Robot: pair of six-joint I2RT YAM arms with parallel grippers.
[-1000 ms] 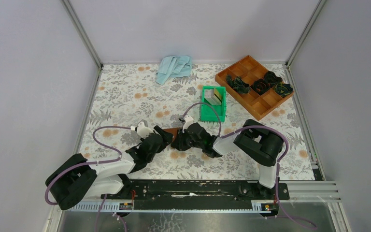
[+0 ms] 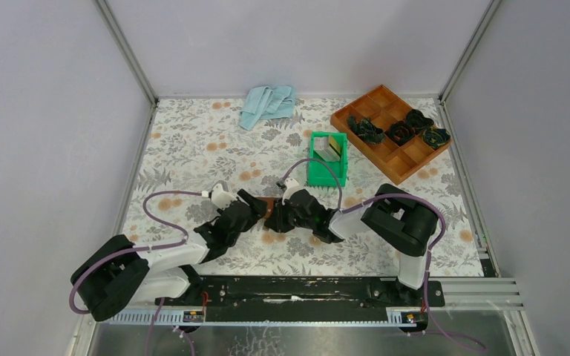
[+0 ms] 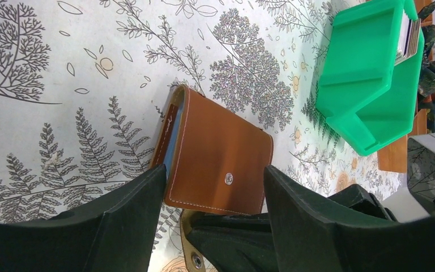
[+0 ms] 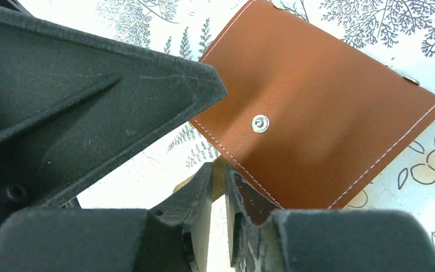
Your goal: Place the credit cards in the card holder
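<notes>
The brown leather card holder [image 3: 226,158] stands tilted on the table, a strip of blue [image 3: 174,141] showing inside its left opening. My left gripper is part open, its fingers [image 3: 127,209] on either side of the holder; firm contact cannot be made out. In the right wrist view, my right gripper is shut on the holder's tan strap [image 4: 219,181], below the snap-studded brown face. One snap of that strap [image 3: 197,260] shows in the left wrist view. Cards [image 3: 410,39] stand in the green box [image 3: 357,68].
At the back right lies a wooden divided tray [image 2: 386,152] with several dark rolled items. A light blue cloth [image 2: 267,104] rests at the back. Left of the holder, the patterned table is clear. Both grippers are close together.
The left arm has shifted very slightly, and the right gripper with the holder a little to the right. Box, tray and cloth are unmoved.
</notes>
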